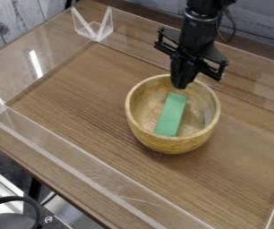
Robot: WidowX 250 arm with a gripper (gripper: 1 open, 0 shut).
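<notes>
A round tan bowl [197,131] sits on the wooden table [80,134], right of centre. A green rectangular block [169,114] lies inside it, tilted along the bowl's length. My black gripper [187,67] is above the bowl's back rim, shut, with nothing visible between its fingers.
A clear, angular plastic object [93,23] stands at the back left. A dark cable lies at the lower left edge. The left and front of the table are largely bare.
</notes>
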